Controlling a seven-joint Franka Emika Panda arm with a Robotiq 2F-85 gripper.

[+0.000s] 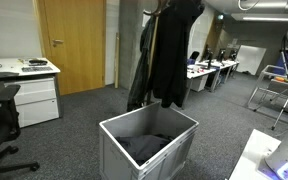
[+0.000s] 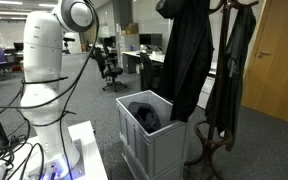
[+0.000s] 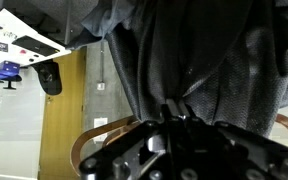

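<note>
Dark garments [image 1: 174, 60] hang from a wooden coat stand [image 1: 151, 50]. A second view shows a long black garment [image 2: 191, 55] reaching down beside a grey bin [image 2: 149, 140]. Black cloth [image 3: 209, 60] fills much of the wrist view, right up against my gripper. The fingers look shut, their tips against the folds; whether any cloth is pinched between them cannot be made out. In both exterior views the gripper is cut off or hidden near the top. Inside the bin lies more dark cloth [image 1: 152, 145].
My white arm [image 2: 46, 85] rises from a white table [image 2: 84, 150]. A black office chair [image 1: 1, 128] and a white desk [image 1: 24, 85] stand to the left. Carpeted floor [image 1: 74, 125] is clear left of the bin. Curved wooden stand arms [image 3: 84, 140] pass close to the gripper.
</note>
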